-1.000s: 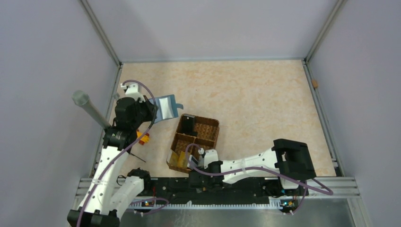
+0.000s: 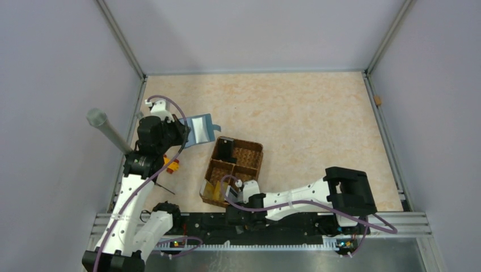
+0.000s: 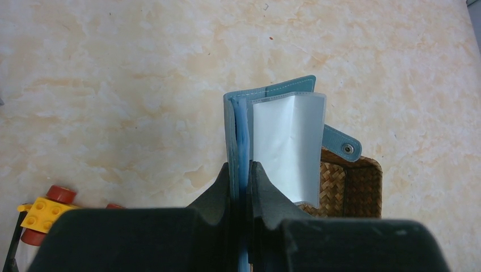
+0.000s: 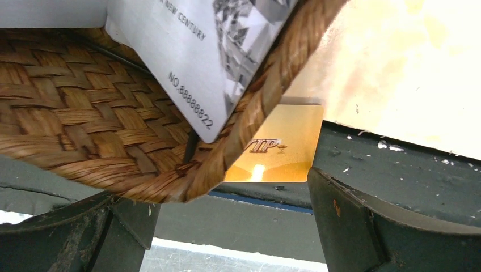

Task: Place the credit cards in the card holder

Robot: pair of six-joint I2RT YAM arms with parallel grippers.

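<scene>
The blue card holder, with a white inner sleeve, is pinched at its folded edge by my left gripper, which is shut on it above the table. In the right wrist view a gold VIP card lies flat outside the basket, over the table's front edge, partly hidden by the basket rim. A silver card leans inside the basket against its wall. My right gripper stands open near the basket's corner, nothing between its fingers, the gold card just beyond them.
The divided wicker basket stands at the table's front edge, left of centre, with a dark item and yellowish cards in its compartments. A yellow-and-red toy brick lies at the left. The table's right and back are clear.
My right gripper has shifted very slightly to the left at the basket's near corner. The left arm and the card holder show no clear movement.
</scene>
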